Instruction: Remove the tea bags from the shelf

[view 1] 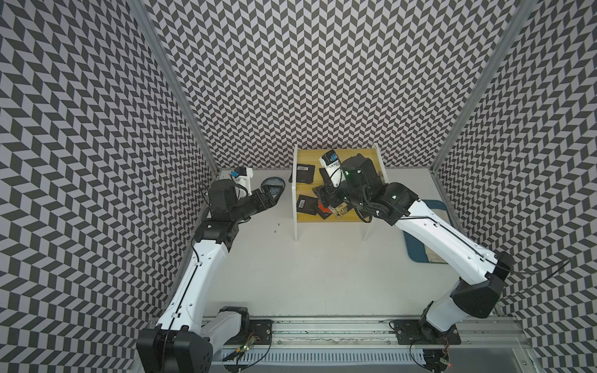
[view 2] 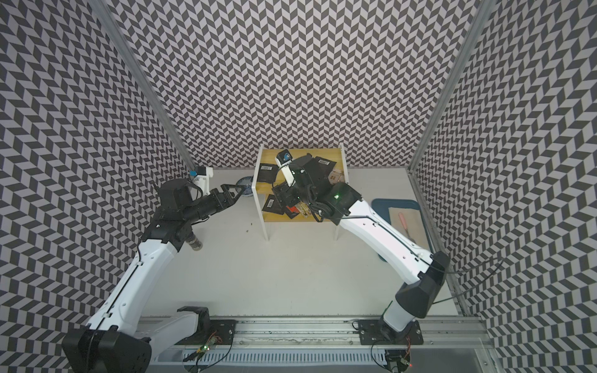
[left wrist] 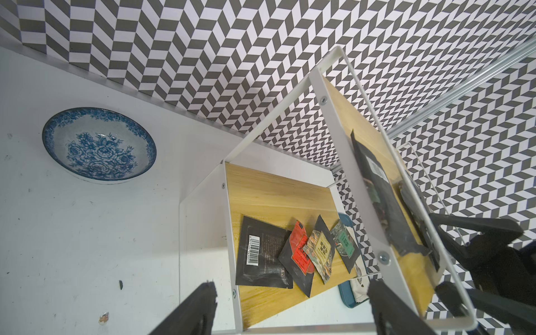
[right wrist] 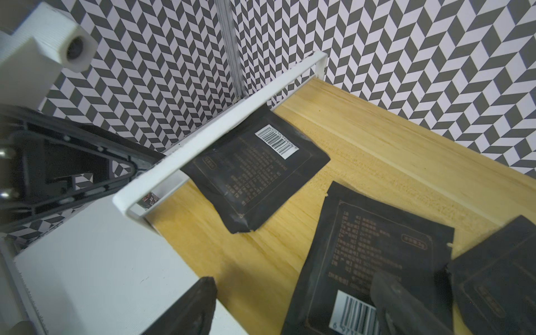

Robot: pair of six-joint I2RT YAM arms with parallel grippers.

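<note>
Several black tea bags lie on the upper board, among them one by the left rail [right wrist: 254,167] and a second, nearer tea bag [right wrist: 385,251] with a barcode. My right gripper is open in front of the upper board, one fingertip [right wrist: 396,304] overlapping the second bag's barcode in view; contact cannot be told. On the lower board are a black tea bag [left wrist: 262,251], a red-labelled one [left wrist: 298,251], a yellow-labelled one [left wrist: 321,251] and a green-labelled one [left wrist: 345,245]. My left gripper [view 1: 268,197] stands open and empty, left of the shelf.
The two-tier shelf has white side frames [view 1: 295,223]. A blue-patterned bowl [left wrist: 100,148] sits on the table left of it. To the right lies a blue tray [view 2: 379,205] with a pale cloth. The table in front of the shelf is bare.
</note>
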